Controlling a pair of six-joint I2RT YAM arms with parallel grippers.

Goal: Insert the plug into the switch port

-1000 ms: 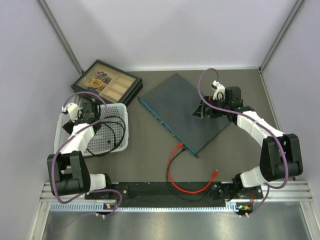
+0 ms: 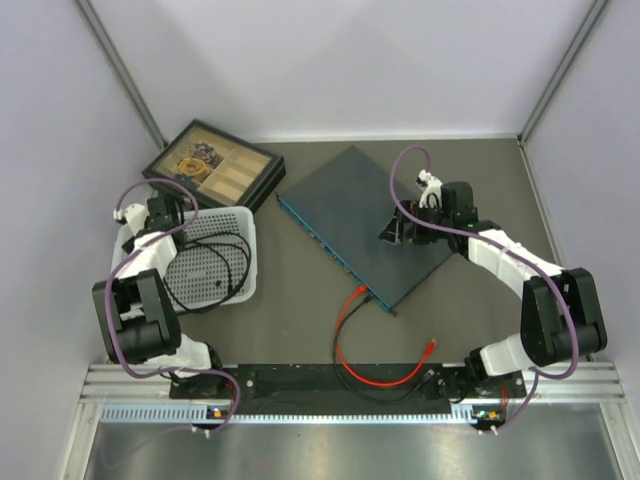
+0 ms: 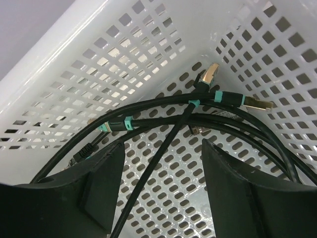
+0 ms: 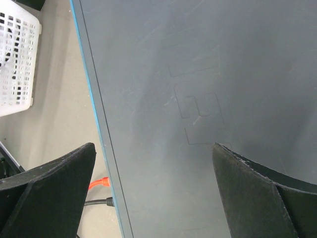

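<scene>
Several black cables with metal-tipped plugs lie in the white basket (image 2: 247,280). In the left wrist view a plug (image 3: 230,98) with a teal band rests near the basket's far corner, crossing others. My left gripper hangs over them, fingers apart, a cable running between and below them. The dark flat switch (image 2: 355,220) lies at centre-right, red and black cables (image 2: 340,325) at its front edge. My right gripper is open above it, nothing between its fingers.
A compartment box (image 2: 215,160) stands behind the basket at the back left. The table between basket and switch is clear, as is the area right of the switch.
My left arm has moved slightly leftward and back over the basket. The right arm has shifted slightly toward the front left.
</scene>
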